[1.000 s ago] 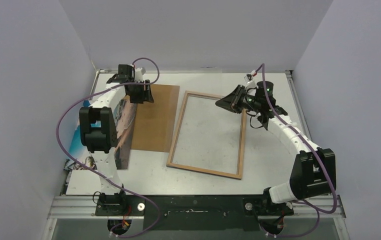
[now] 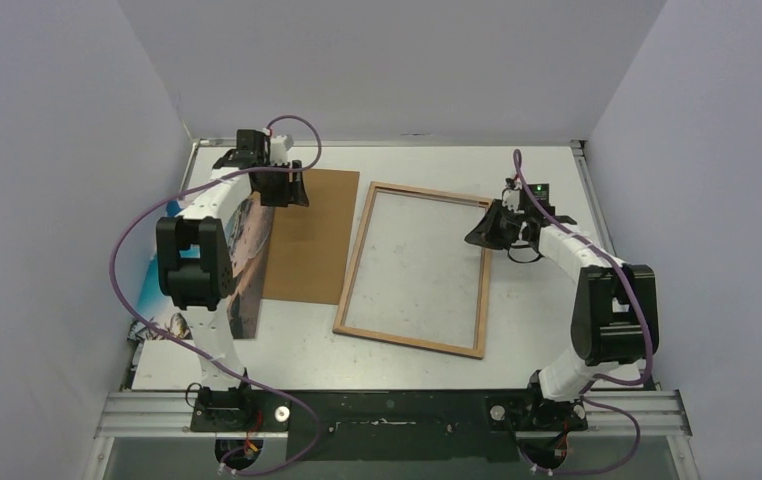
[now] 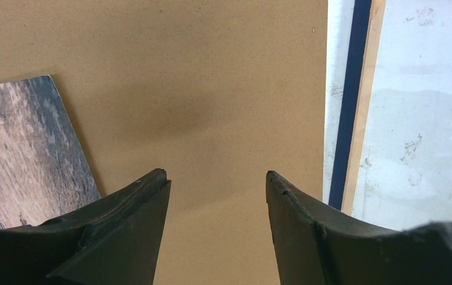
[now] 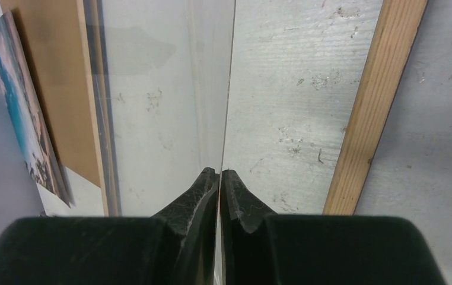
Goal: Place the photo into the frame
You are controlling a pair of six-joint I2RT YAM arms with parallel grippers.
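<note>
The wooden frame lies on the table right of centre, its opening showing white tabletop. My right gripper is shut on the edge of a clear sheet, which stands tilted over the frame opening; in the top view the sheet can hardly be made out. On the left lies the photo, partly under my left arm and overlapping the brown backing board. Over that board hovers my left gripper, open and empty, with a dark photo corner to its left.
Grey side walls bound the table at left and right. A narrow strip of bare table separates the board from the frame. Free tabletop shows to the right of the frame.
My right gripper has moved right and toward the table's front edge, and appears lower, still shut. The left arm, the board, the photo and the frame look unmoved.
</note>
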